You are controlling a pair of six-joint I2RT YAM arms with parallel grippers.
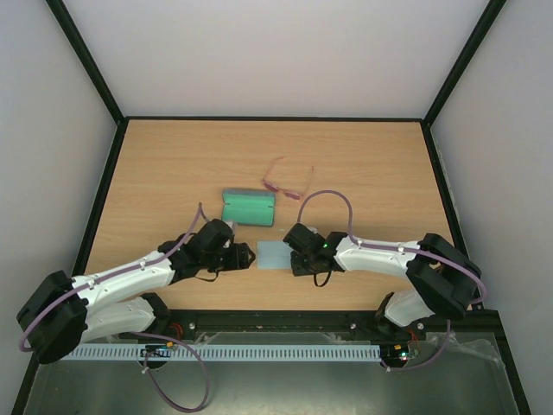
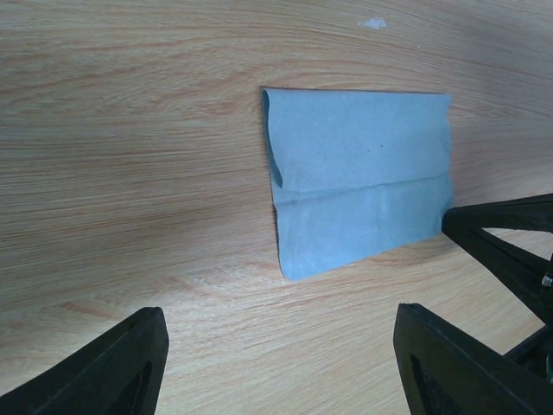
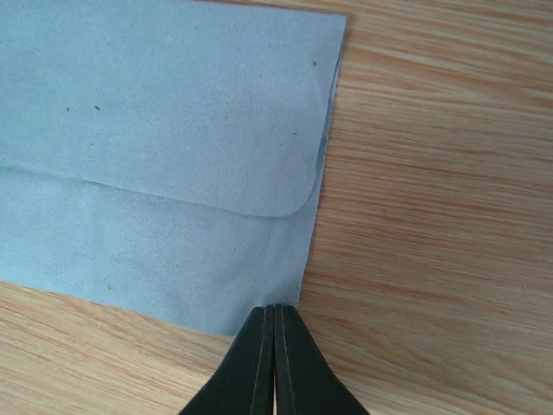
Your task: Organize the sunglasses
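Note:
Pink-framed sunglasses [image 1: 292,195] lie with arms spread behind an open green case [image 1: 249,210]. Nearer the front edge is a folded blue-grey cloth [image 1: 272,254], its upper layer creased over the lower one in both wrist views. My left gripper is open to the left of the cloth, its fingers wide apart over bare wood with nothing between them. At the cloth's right lower corner, my right gripper is shut, its fingertips against or just over the edge; no cloth shows between them.
Wood tabletop [image 1: 363,173] is clear on the right and at the back. Walls enclose the sides and rear. In the left wrist view, the right gripper's fingers [image 2: 484,216] reach the cloth's edge, so both grippers stand close together.

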